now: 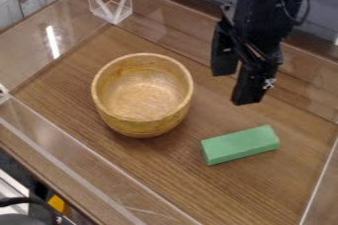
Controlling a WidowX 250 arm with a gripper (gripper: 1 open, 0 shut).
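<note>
My gripper is black and hangs open over the right middle of the wooden table, its fingers pointing down with nothing visible between them. It is above and behind a green block, and to the right of a round wooden bowl. The bowl looks empty. The green block lies flat at the front right, apart from the bowl.
A clear plastic V-shaped object stands at the back left. The table is clear at the front left. A wall runs along the back, and dark items sit at the lower left edge.
</note>
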